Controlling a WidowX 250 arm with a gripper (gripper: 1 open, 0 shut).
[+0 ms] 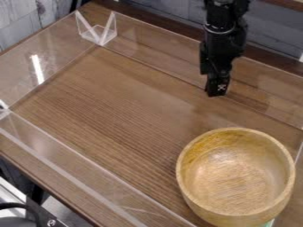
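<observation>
A black robot gripper [217,82] hangs from the arm over the upper right of the wooden tray floor, its fingers pointing down. Its tips are small and dark; I see nothing clearly held between them, and their spread is hard to make out.
A large yellow bowl [235,207] sits at the lower right. A clear container [97,31] stands at the back left. The wooden floor [106,115] is bare across the middle and left, bordered by raised walls.
</observation>
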